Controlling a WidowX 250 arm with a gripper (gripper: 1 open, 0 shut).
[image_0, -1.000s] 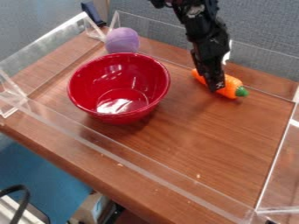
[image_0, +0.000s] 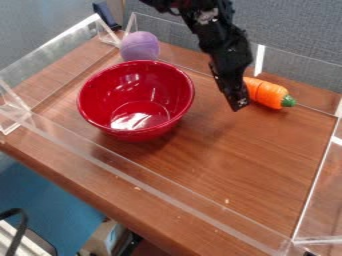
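A black robot arm reaches down from the top centre to its gripper (image_0: 235, 98), which hangs just left of an orange toy carrot (image_0: 265, 92) with a green tip, at the back right of the wooden surface. Whether the fingers are open or shut is not clear. A large red bowl (image_0: 134, 98) sits left of centre, and a purple rounded object (image_0: 139, 46) stands behind it.
Clear plastic walls edge the wooden table (image_0: 201, 185) on the left, back and right. The front and middle right of the surface are clear. Blue floor and some dark items lie beyond the lower left edge.
The carrot has shifted rightward and a little up in the view, out from under the gripper. The gripper has moved slightly left. The bowl and purple object are unchanged.
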